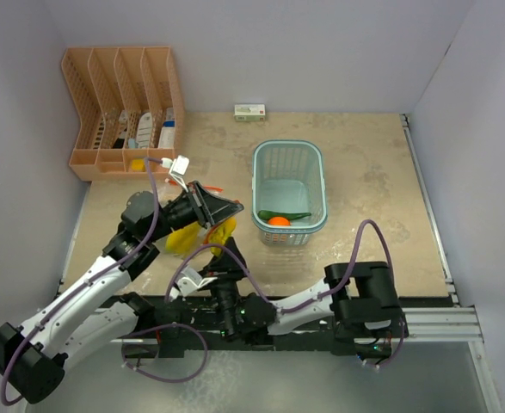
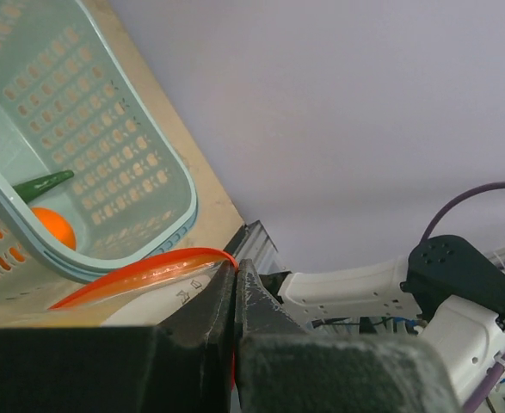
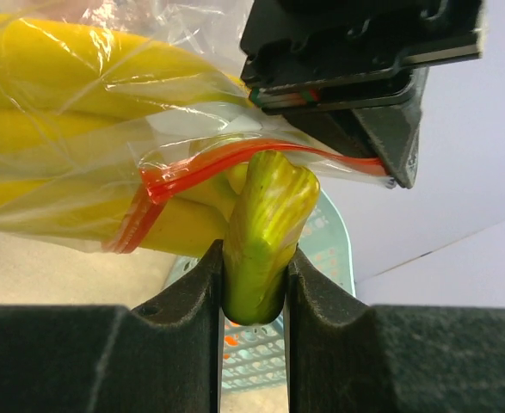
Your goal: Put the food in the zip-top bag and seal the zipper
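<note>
The yellow bananas (image 1: 224,232) lie mostly inside the clear zip top bag (image 3: 89,95), with their green-yellow stem end (image 3: 269,224) sticking out past its red zipper edge (image 3: 209,163). My right gripper has its fingers on both sides of that stem end, touching it. My left gripper is shut on the bag's red-edged mouth (image 2: 170,262), thin film between its fingertips. From above, the left arm hides much of the bag, and the right gripper (image 1: 224,251) is just below the left one (image 1: 235,208).
A pale green basket (image 1: 288,176) close on the right holds a cucumber (image 1: 284,215) and an orange (image 1: 279,221). At the back left stands a peach divided rack (image 1: 106,163); a small box (image 1: 249,113) lies by the back wall. The table's right side is otherwise clear.
</note>
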